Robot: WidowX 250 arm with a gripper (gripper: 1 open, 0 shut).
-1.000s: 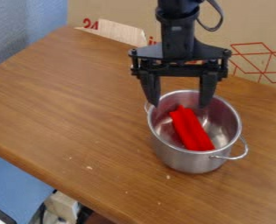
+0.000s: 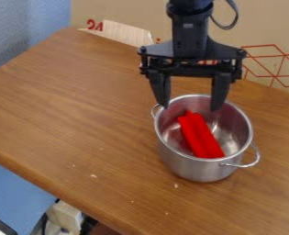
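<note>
A steel pot [image 2: 181,161] with two wire handles stands on the wooden table, and inside it lies a long red object [image 2: 198,133], angled from upper left to lower right. My black gripper [image 2: 190,99] hangs above the pot with its fingers open, one over each side near the back rim, and nothing between them.
The wooden table [image 2: 67,115] is clear to the left of the pot and in front of it. Its left edge drops to a blue surface. A pale backdrop with red markings stands behind.
My gripper has shifted very slightly to the right. The pot and the red object have not moved.
</note>
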